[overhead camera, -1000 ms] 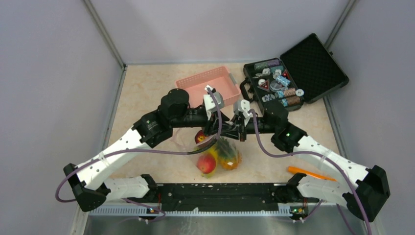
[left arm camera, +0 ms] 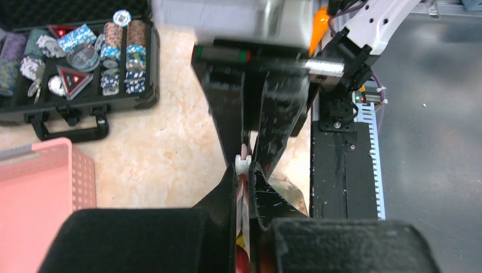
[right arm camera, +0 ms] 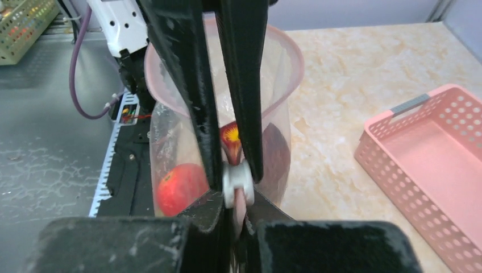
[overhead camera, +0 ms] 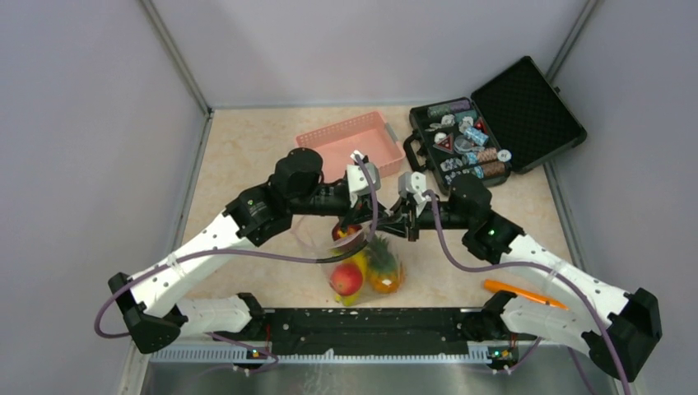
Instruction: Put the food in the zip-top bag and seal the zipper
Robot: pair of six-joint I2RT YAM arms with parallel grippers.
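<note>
A clear zip top bag (overhead camera: pixel 346 271) with a pink rim holds food: a red fruit (right arm camera: pixel 181 190), a pineapple (overhead camera: pixel 383 271) and other pieces. My two grippers meet over its top. In the left wrist view, my left gripper is shut on the white zipper slider (left arm camera: pixel 243 165) at the pink strip. My right gripper is shut at the same corner, its tips beside the slider and pink strip; whether it pinches the strip is hard to tell. The bag's mouth (right arm camera: pixel 293 62) stands open in the right wrist view.
A pink basket (overhead camera: pixel 337 140) sits behind the arms, with an open chip case (overhead camera: pixel 528 115) at back right. An orange object (overhead camera: pixel 523 295) lies at front right. The table is clear at the left.
Both grippers and arms have shifted slightly to the right in the top view, and the bag's top has moved a little with them.
</note>
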